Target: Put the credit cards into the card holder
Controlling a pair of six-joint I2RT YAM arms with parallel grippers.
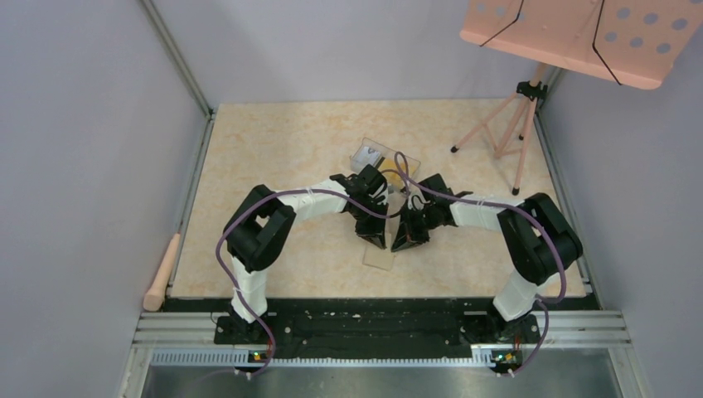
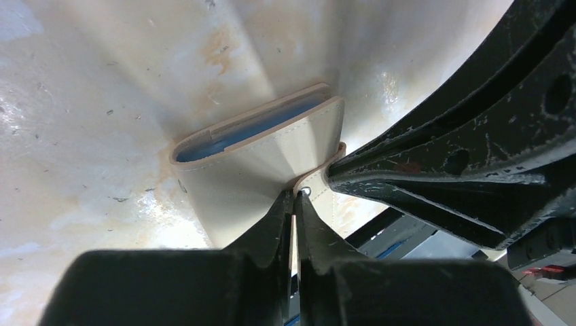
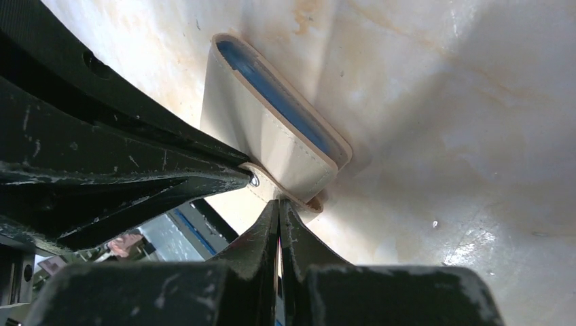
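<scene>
The cream card holder [image 1: 379, 259] lies flat on the table, mostly below the grippers. Blue shows inside its open pocket [image 2: 272, 124]; whether it is a card or lining I cannot tell. The fingertips of my left gripper are close together beside the metal stud on the strap [image 3: 273, 187]; whether they pinch the strap is unclear. My right gripper is shut at the strap's other end, no object visible between its fingers. In the top view, a white card [image 1: 367, 154] and a yellow card [image 1: 393, 171] sit behind the arms.
A clear tray [image 1: 379, 144] around the cards is partly covered by the arms. A pink tripod [image 1: 524, 124] stands at the back right. The left side of the table is free. The two grippers nearly touch each other.
</scene>
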